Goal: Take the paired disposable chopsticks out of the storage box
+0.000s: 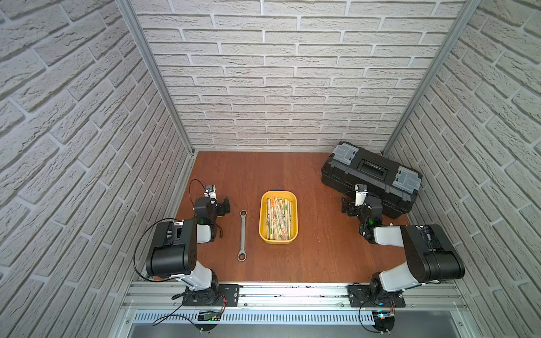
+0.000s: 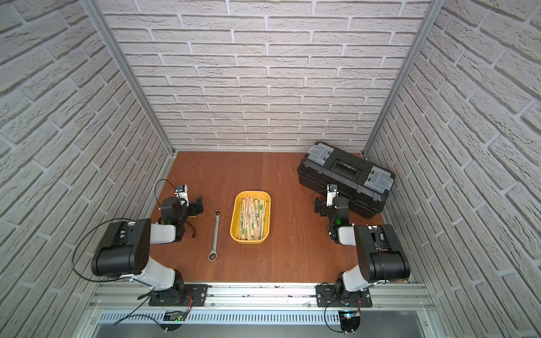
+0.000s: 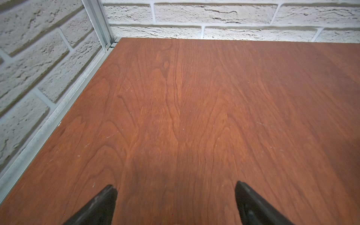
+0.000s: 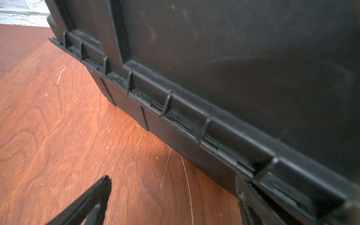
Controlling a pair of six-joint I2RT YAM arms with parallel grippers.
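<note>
A yellow storage box (image 1: 277, 241) (image 2: 249, 241) sits mid-table, holding several paired disposable chopsticks (image 1: 277, 217) (image 2: 252, 217) in printed wrappers, lying lengthwise front to back. My left gripper is open and empty at the left of the table, pointing toward the back, with only bare wood in its wrist view. My right gripper is open and empty at the right, close in front of the black toolbox, whose side fills much of the right wrist view.
A steel wrench (image 1: 243, 235) lies between my left gripper and the yellow box. The black toolbox (image 1: 372, 177) stands angled at the back right. The table's back middle and the area right of the yellow box are clear.
</note>
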